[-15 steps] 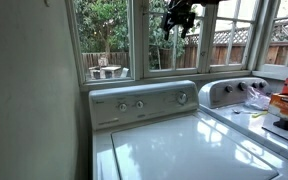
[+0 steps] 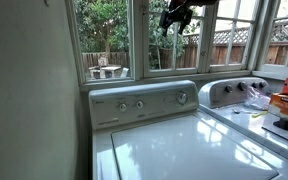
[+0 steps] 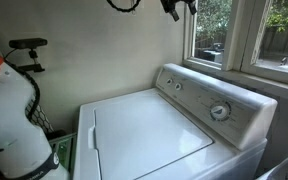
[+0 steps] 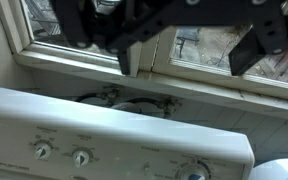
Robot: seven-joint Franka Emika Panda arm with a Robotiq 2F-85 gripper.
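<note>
My gripper is open, with nothing between its dark fingers. In the first exterior view the gripper (image 2: 174, 30) hangs high in front of the window, well above the white machine's control panel (image 2: 144, 104). The second exterior view has the gripper (image 3: 183, 14) at its top edge, clear of everything below. Seen from the wrist, the panel (image 4: 114, 150) with its round knobs lies below the fingers. The white machine's lid (image 3: 149, 130) is closed and bare.
A second machine (image 2: 229, 93) stands to the right, with an orange box (image 2: 287, 102) and a plastic bag (image 2: 256, 99) on it. Window frames (image 4: 194, 80) rise behind the panel. A plain wall (image 2: 29, 90) bounds the left side.
</note>
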